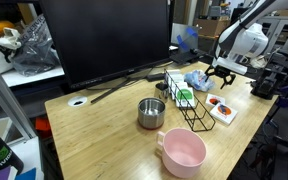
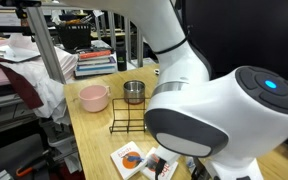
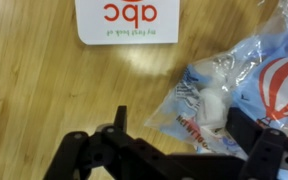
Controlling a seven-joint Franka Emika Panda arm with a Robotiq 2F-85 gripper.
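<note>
A clear plastic bag with blue and red-striped print [image 3: 274, 80] lies on the wooden table, filling the right side of the wrist view. My gripper is open above the table; its right finger [image 3: 244, 128] is over or against the bag, and whether they touch cannot be told. The gap shows bare wood and the bag's edge. Near the top of the wrist view is a white "abc" book [image 3: 129, 18]. In exterior view 1 the gripper [image 1: 223, 73] is at the far right, beside the bluish bag [image 1: 196, 79]. The arm hides the gripper in exterior view 2.
A black wire rack [image 1: 190, 112] holding white and green items stands beside the books [image 1: 222, 112]. A metal pot [image 1: 151, 113] and a pink bowl [image 1: 182, 153] are farther left. A large black monitor [image 1: 114, 38] lines the back. The table's left part is clear.
</note>
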